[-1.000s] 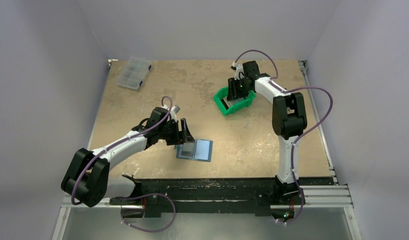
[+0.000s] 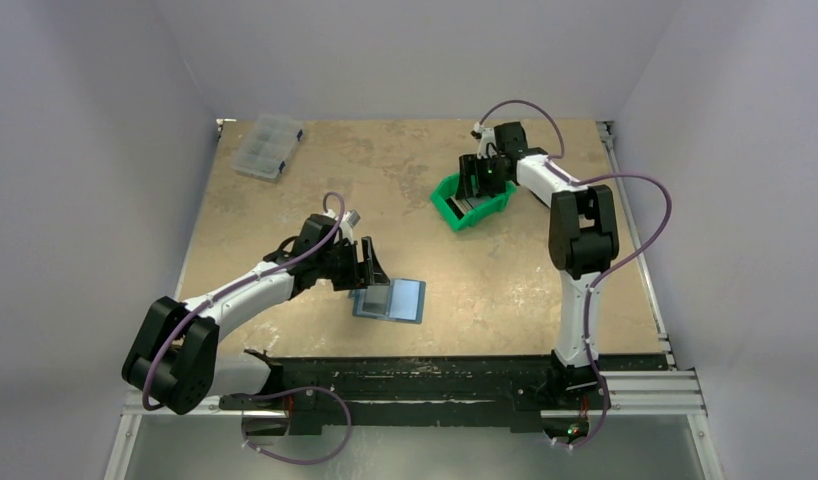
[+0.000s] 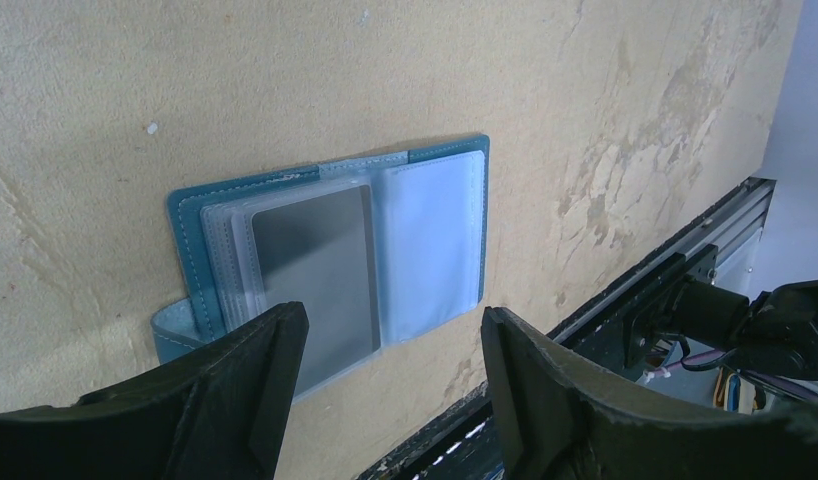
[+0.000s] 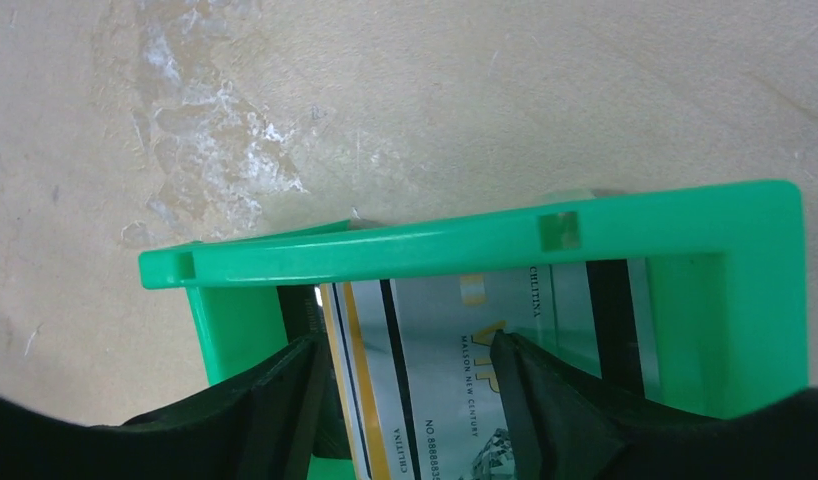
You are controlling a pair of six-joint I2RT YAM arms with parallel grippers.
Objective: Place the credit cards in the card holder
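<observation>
Grey bank cards point(image 4: 455, 350) with gold and black stripes lie in a green basket point(image 2: 445, 203), along with a dark card point(image 4: 330, 410) partly tucked beneath them. Over this basket my right gripper point(image 2: 471, 176) hangs open, its fingers point(image 4: 285, 400) spread above the cards with nothing held. The blue card holder point(image 2: 388, 301) lies unfolded near the table's front, showing clear pockets point(image 3: 320, 260) and a pale panel point(image 3: 432, 235). Just above its upper edge my left gripper is open and empty.
A clear divided plastic box point(image 2: 268, 147) sits at the back left. Between the card holder and the basket the table point(image 2: 485, 290) is bare. The basket's rim point(image 4: 485, 240) stands up close around the right fingers.
The green basket has shifted slightly to the right, along with my right arm. My right gripper's fingers now stand wider apart. The left arm and card holder have stayed put.
</observation>
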